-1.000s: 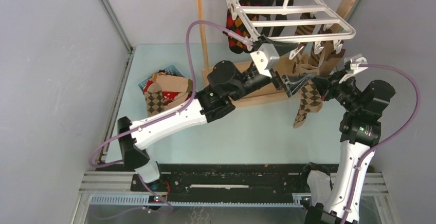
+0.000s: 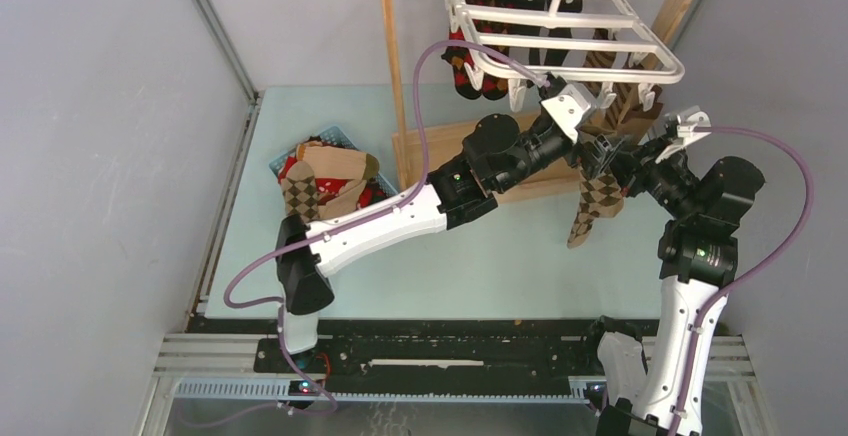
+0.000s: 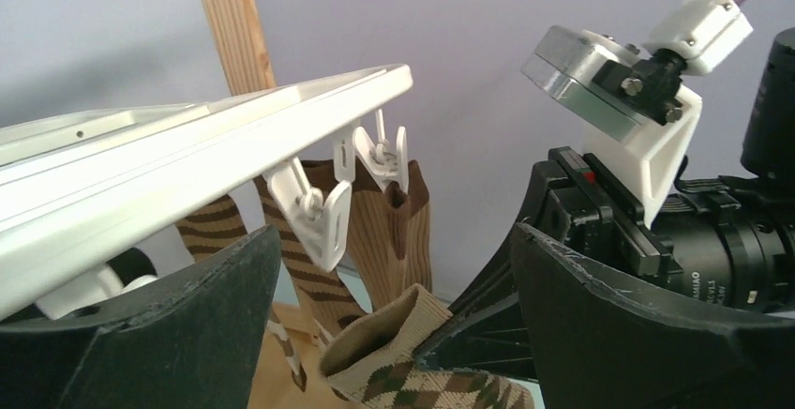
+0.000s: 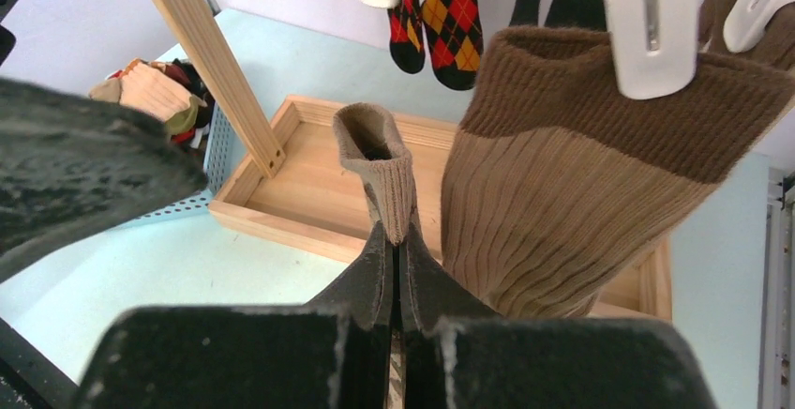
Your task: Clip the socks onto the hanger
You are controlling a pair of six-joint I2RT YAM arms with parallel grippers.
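A brown checkered sock [image 2: 598, 201] hangs below the front right of the white hanger [image 2: 560, 44]. My right gripper is shut on this sock by its cuff; in the left wrist view the cuff [image 3: 370, 339] gapes open at the right gripper's tips. My left gripper stands open near the hanger's front right corner, with nothing gripped. Between its fingers show the hanger's end, a white clip [image 3: 314, 212] and, lower, the held sock. A plain brown sock [image 4: 581, 174] hangs from a clip [image 4: 652, 24] beside the held one.
Red-and-black argyle socks [image 4: 453, 20] and dark socks hang farther back on the hanger. A blue basket [image 2: 335, 138] of socks stands at the table's left. The wooden rack's post [image 2: 393, 86] rises close to the left arm. The table's front middle [image 2: 470, 276] is bare.
My left gripper has moved right along the hanger's front to its right corner, close to the right gripper. The hanger has shifted slightly. The right arm has barely moved and keeps the sock.
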